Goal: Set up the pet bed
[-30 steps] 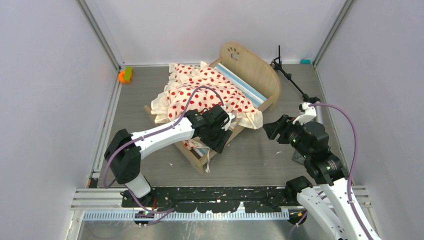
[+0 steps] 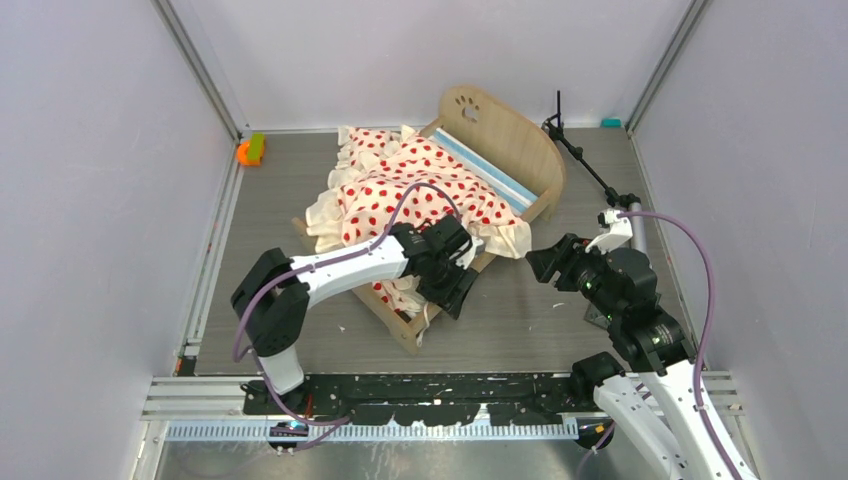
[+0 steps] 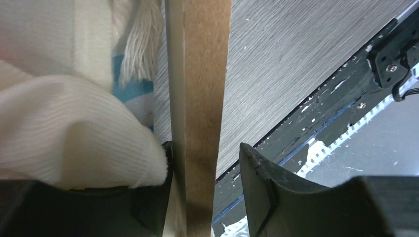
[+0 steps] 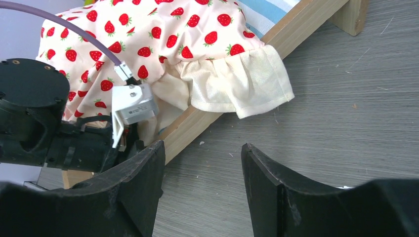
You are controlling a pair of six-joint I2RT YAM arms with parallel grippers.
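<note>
A wooden pet bed point(image 2: 500, 130) stands slantwise on the floor, its paw-cut headboard towards the back. A cream blanket with red strawberries point(image 2: 375, 190) lies crumpled over it, and its frilled edge point(image 4: 252, 81) hangs over the near side rail point(image 4: 190, 126). At that rail's front end, my left gripper is open with the wooden bar between its fingers; cream cloth point(image 3: 89, 133) bulges against the left finger. My right gripper stands open and empty over bare floor, right of the bed. The left arm hides part of the front of the bed.
A blue-striped mattress point(image 2: 485, 170) shows near the headboard. A black stand point(image 2: 590, 170) leans at the back right, and an orange and green object point(image 2: 251, 150) lies in the back left corner. Floor right of the bed is clear.
My left gripper has moved right and slightly forward, onto the near rail. The blanket's right edge has shifted slightly right. The right arm looks still.
</note>
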